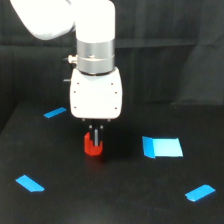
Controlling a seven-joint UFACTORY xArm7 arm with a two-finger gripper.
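A small red object point(92, 149) is on the dark surface, left of the middle of the camera view. The white arm comes down from the top left, and my gripper point(95, 132) points downward at the top of the red object. Its fingertips overlap that object in the view. How far apart the fingers stand, and whether they press on the object, is too small to make out.
A light blue piece point(167, 147) with a darker blue side point(148, 147) lies to the right. Blue tape strips mark the front left point(30, 184), front right point(200, 193) and back left point(55, 112). The dark surface between them is clear.
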